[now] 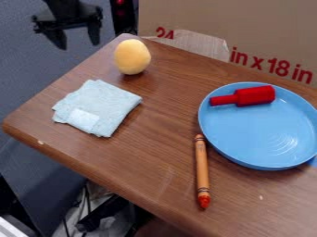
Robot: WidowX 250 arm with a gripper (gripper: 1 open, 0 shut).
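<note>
The black gripper (72, 28) hangs at the top left, beyond the table's edge, its fingers pointing down and apart with nothing visible between them. A folded pale blue cloth (96, 106) lies on the left of the wooden table (148, 157). A yellow egg-shaped object (133, 56) sits near the back edge. A red cylinder with a handle (244, 96) rests on a blue plate (260, 135) at the right. An orange crayon (202, 171) lies below and left of the plate.
A cardboard box (229, 32) stands along the back, with a translucent sheet by it. The middle of the table is clear. The floor shows beyond the left edge.
</note>
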